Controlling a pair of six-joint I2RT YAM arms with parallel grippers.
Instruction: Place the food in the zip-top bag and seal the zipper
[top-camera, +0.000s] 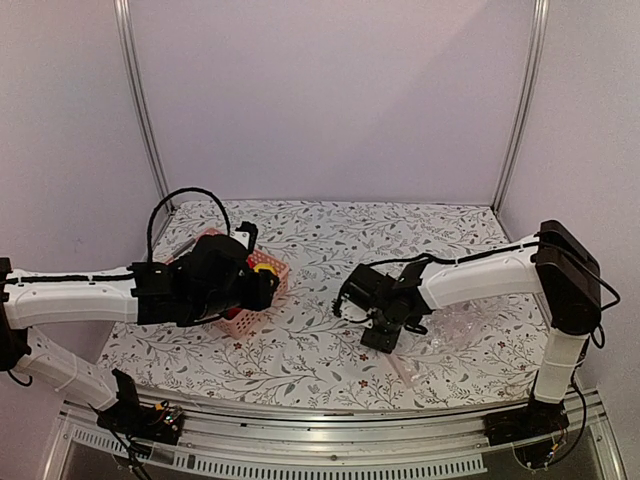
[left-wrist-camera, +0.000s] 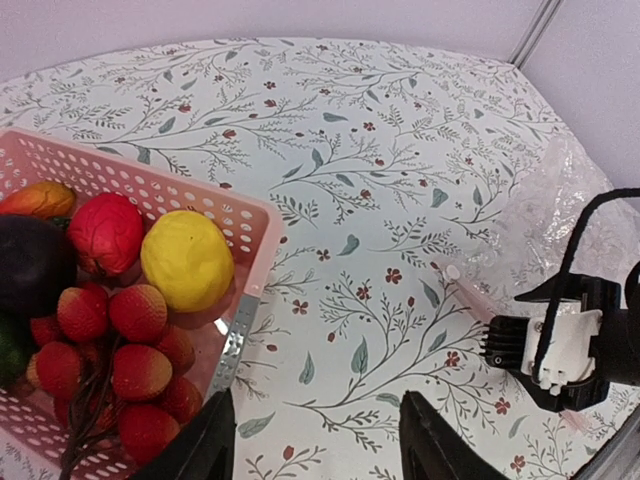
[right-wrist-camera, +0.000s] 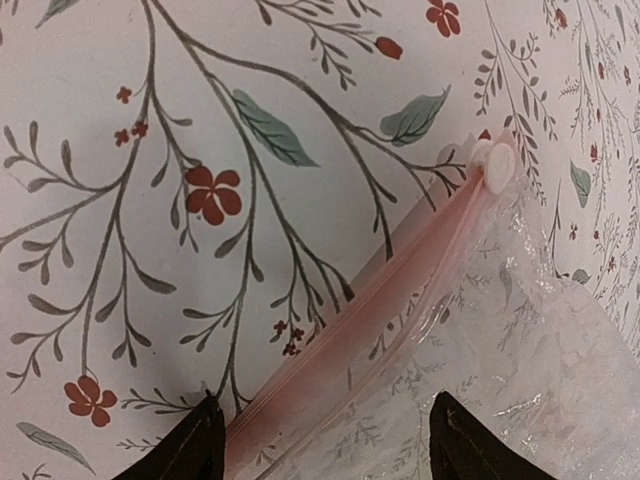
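A clear bag (top-camera: 455, 325) with a pink zip strip (right-wrist-camera: 365, 320) lies flat on the table at the right. The white slider (right-wrist-camera: 497, 167) sits at the strip's upper end in the right wrist view. Over the strip hangs my right gripper, its fingers apart with nothing held between them. The pink basket (left-wrist-camera: 258, 235) at the left holds the food: a yellow fruit (left-wrist-camera: 188, 261), a red fruit (left-wrist-camera: 106, 233), a dark round one (left-wrist-camera: 34, 265) and a bunch of lychees. Beside the basket, my left gripper is open and empty.
Between basket and bag, the patterned table (top-camera: 320, 240) is bare, and its back part is clear too. A metal rail (top-camera: 300, 440) runs along the front edge. The right gripper body hides part of the bag from the top view.
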